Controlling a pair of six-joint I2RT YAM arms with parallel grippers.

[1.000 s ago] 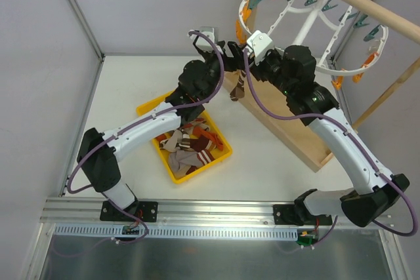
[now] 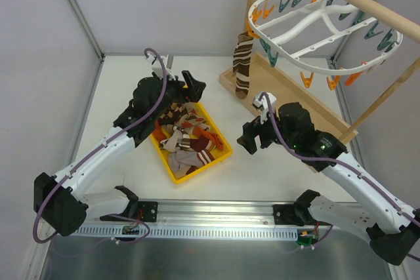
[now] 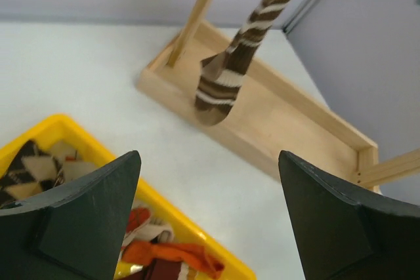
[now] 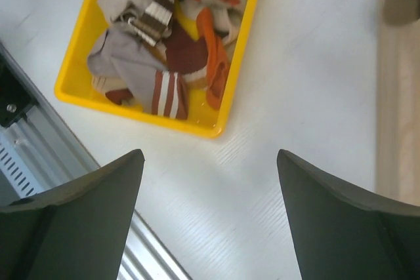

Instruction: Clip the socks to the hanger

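Observation:
A brown and cream striped sock point(image 2: 243, 67) hangs from the left side of the round white hanger point(image 2: 287, 52), by an orange clip at its top; its lower end point(image 3: 222, 83) shows in the left wrist view. More socks point(image 4: 134, 63) lie loose in the yellow bin point(image 2: 226, 152). My left gripper point(image 2: 191, 86) is over the bin's far end, apart from the socks, open and empty. Over the white table to the right of the bin is my right gripper point(image 2: 248, 137), open with nothing between its fingers.
Orange and green clips line the hanger, several of them with nothing in them. A wooden stand point(image 2: 292, 113) carries the hanger on a rod point(image 2: 367, 4) at the right. The table point(image 2: 249, 178) in front of the stand is clear.
Both grippers have moved away from the hanging sock: the left toward the left and lower, the right toward the front. The hanger has turned a little, and the sock hangs free.

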